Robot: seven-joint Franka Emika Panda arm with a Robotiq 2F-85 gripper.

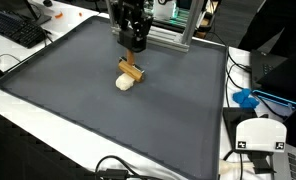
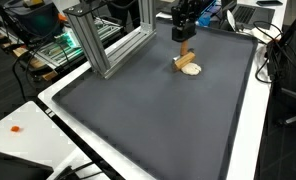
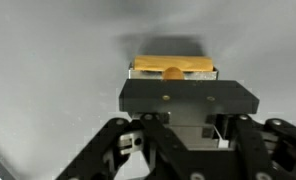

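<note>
Near the back of the dark table, my gripper [image 1: 131, 46] points down, shut on an upright orange-brown piece [image 1: 130, 58]. At the foot of that piece is a wooden bar [image 1: 131, 70]; whether the two are joined, I cannot tell. Exterior view 2 shows the same bar [image 2: 183, 62] low over or on the table. Beside it lies a round cream-coloured piece [image 2: 192, 69]. In the wrist view the bar [image 3: 173, 63] spans the area just beyond the black gripper plate, with a rounded orange end [image 3: 172, 73] before it. The plate hides the finger contact.
A silver metal-framed structure [image 2: 119, 45] stands at the table's edge. A keyboard [image 1: 16, 29] lies off one corner; a blue object [image 1: 246, 98] and white device [image 1: 259, 134] sit off the opposite side. Much of the dark tabletop [image 1: 108, 115] is clear.
</note>
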